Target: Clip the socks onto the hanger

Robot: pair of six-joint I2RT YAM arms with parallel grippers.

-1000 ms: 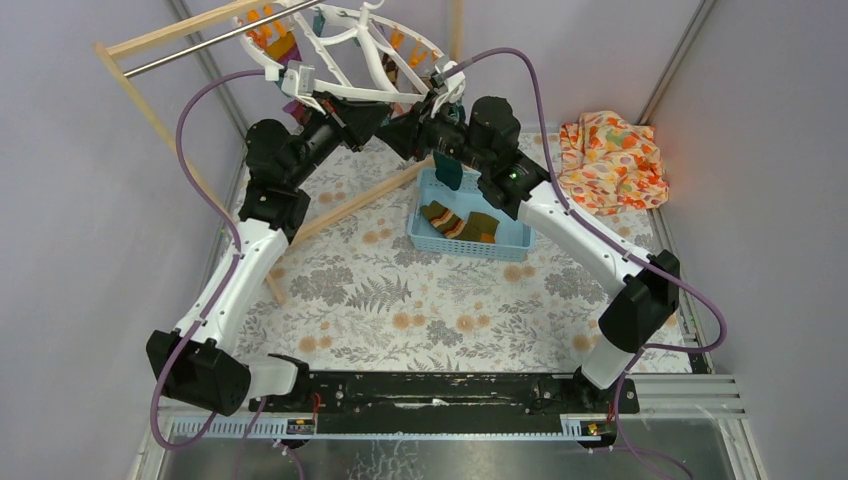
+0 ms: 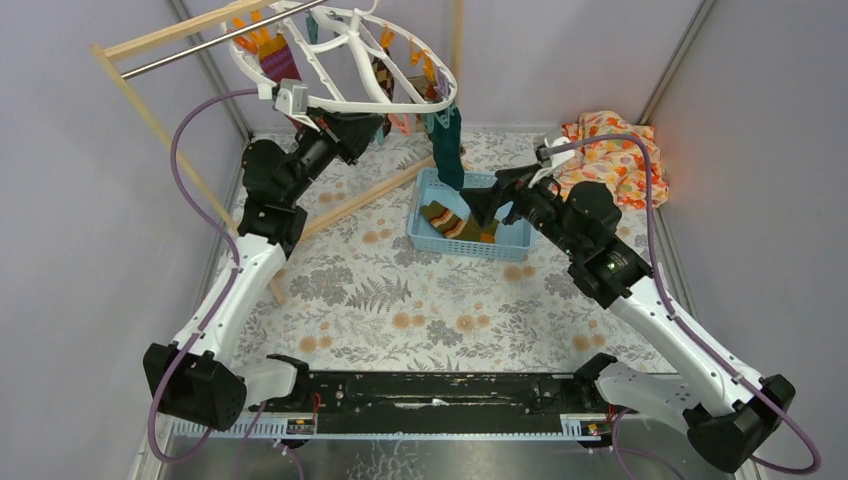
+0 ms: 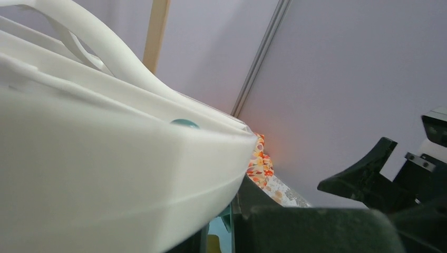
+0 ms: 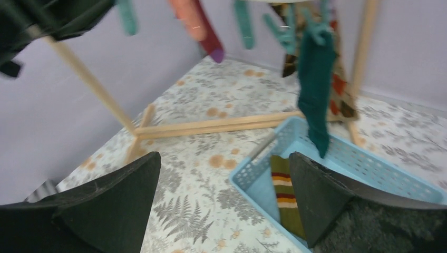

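The white hanger (image 2: 350,105) hangs at the top, with clips and socks on it. My left gripper (image 2: 352,135) is shut on its rim, which fills much of the left wrist view (image 3: 116,174). A dark teal sock (image 2: 446,140) hangs from the hanger's right side; the right wrist view shows it (image 4: 316,95) under a teal clip. My right gripper (image 2: 495,200) stands open, apart from the hanger, above the right part of the blue basket (image 2: 470,250). Striped olive socks (image 2: 450,222) lie in the basket.
A wooden stand (image 2: 150,110) carries the hanger at the left and back. An orange patterned cloth (image 2: 610,170) lies at the back right. The floral surface (image 2: 420,320) in front of the basket is clear.
My right gripper has pulled back from the hanger to the right and down. The teal sock now shows hanging from the rim. My left arm has shifted only slightly.
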